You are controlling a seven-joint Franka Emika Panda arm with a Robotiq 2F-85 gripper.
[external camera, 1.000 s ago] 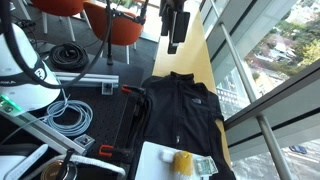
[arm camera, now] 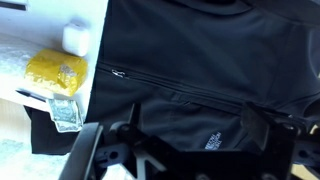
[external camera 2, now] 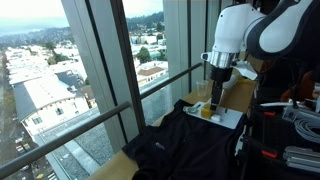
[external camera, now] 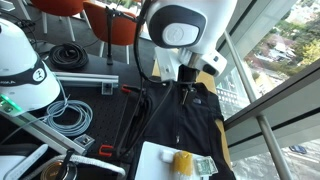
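A black zip jacket [external camera: 180, 125] with a white chest logo lies spread over the table. In the wrist view the jacket [arm camera: 165, 50] fills most of the picture, its zipper running across the middle. My gripper [external camera: 187, 92] hangs over the jacket, pointing down; whether it touches the cloth cannot be told. Seen from the wrist, the gripper has its dark fingers wide apart, with no object held between them. From the other side, the gripper [external camera 2: 216, 92] appears in front of the white board.
Beside the jacket lies a white board [external camera: 150, 160] carrying a yellow packet [arm camera: 55, 70], a small white piece [arm camera: 76, 39] and a folded dollar bill [arm camera: 65, 113] at its edge. Windows [external camera 2: 80, 70] line one side. Coiled cables [external camera: 68, 118] lie near the robot's base.
The arm has come down over the jacket and closer to the board, from higher up and farther back. The jacket and the items on the board look unmoved.
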